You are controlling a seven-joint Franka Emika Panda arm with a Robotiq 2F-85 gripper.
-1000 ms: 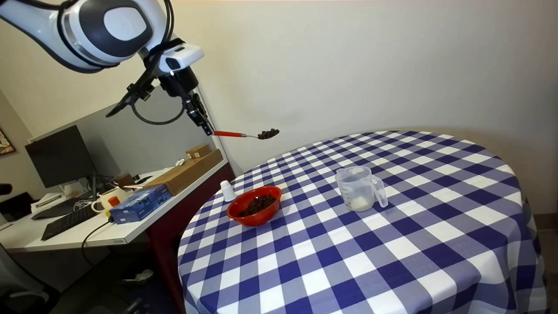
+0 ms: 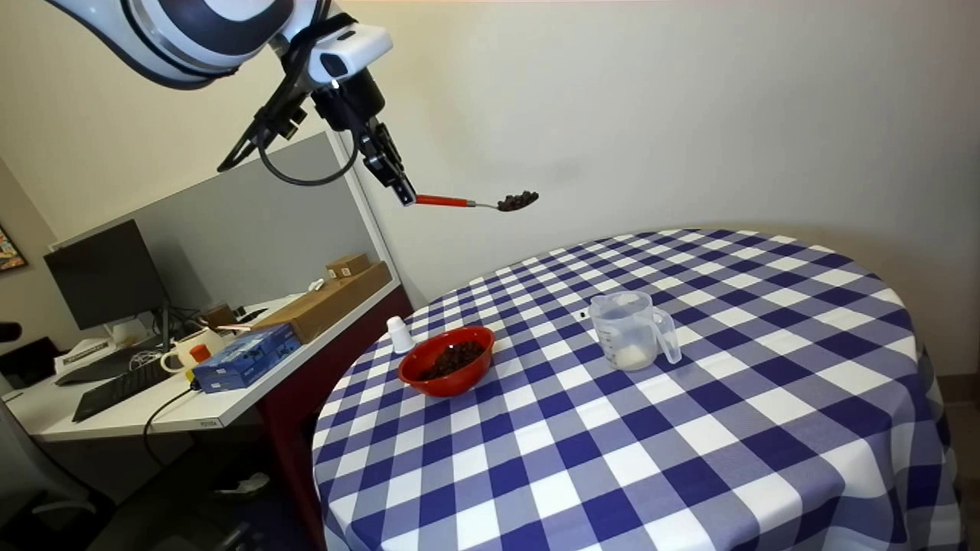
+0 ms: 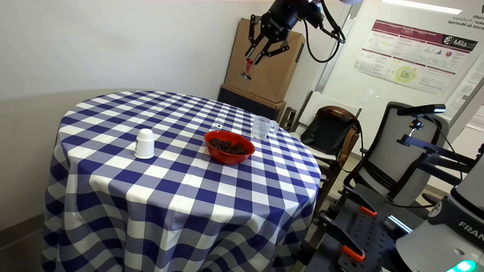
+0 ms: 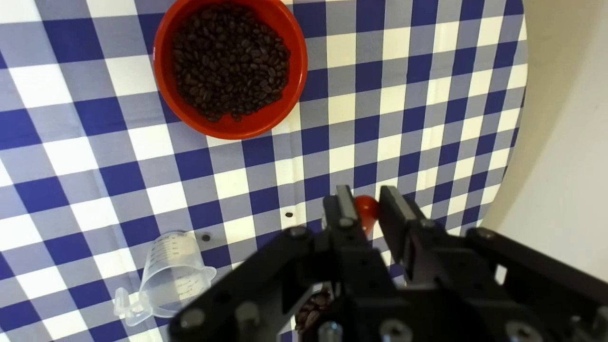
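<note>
High above the table, my gripper [image 2: 406, 194] is shut on the red handle of a spoon [image 2: 445, 201]. A heap of dark coffee beans [image 2: 519, 200] sits on the spoon's bowl, which is roughly level. In the wrist view the handle's red end shows between the fingers, while the black linkage hides most of the spoon. A red bowl [image 4: 296, 85] with more beans stands on the table. The clear measuring cup [image 2: 627, 332] is upright with its handle to the right in exterior view 1; no dark beans show inside it.
A white bottle-like object [image 3: 145, 144] stands near the red bowl. Two loose beans lie on the checked tablecloth [image 4: 233, 182] near the cup. Much of the round table is clear. A desk with a blue box [image 2: 248, 357] lies to the left.
The arm has risen and shifted right in exterior view 1, carrying the bean-laden spoon along. Bowl, cup and white object have stayed in place.
</note>
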